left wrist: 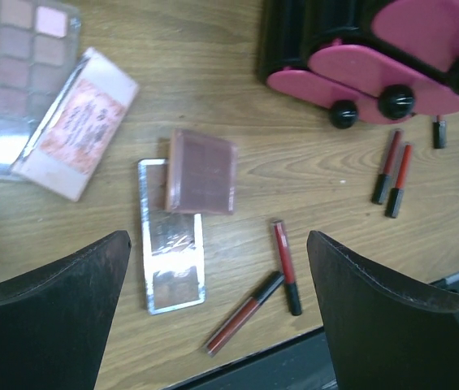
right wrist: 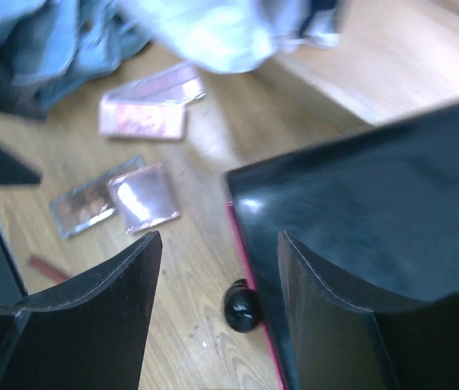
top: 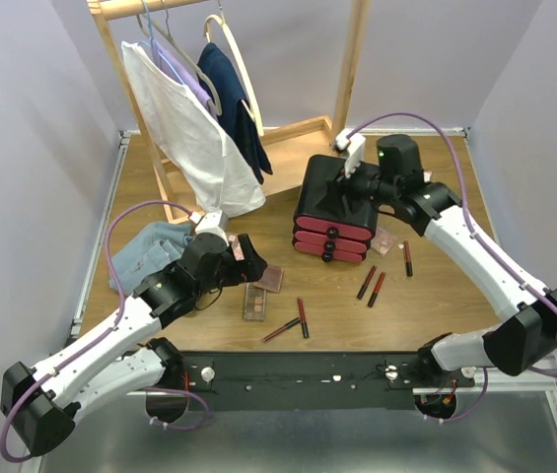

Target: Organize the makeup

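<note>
A black case with pink drawers and round knobs [top: 332, 225] stands right of centre. My right gripper [top: 347, 187] is over its top, fingertips part open; in the right wrist view the black lid fills the right half. My left gripper hovers open over the palettes, nothing between its fingers. Below it lie a clear palette [left wrist: 172, 268], a square compact [left wrist: 201, 172], a pink-white palette [left wrist: 76, 126] and an eyeshadow palette [left wrist: 30, 65]. Several lip pencils and tubes [top: 303, 317] lie on the front of the floor and right of the case.
A wooden rack [top: 298, 148] with hanging garments stands at the back left. Folded blue cloth [top: 140, 256] lies at the left. The wooden floor is clear at the far right front.
</note>
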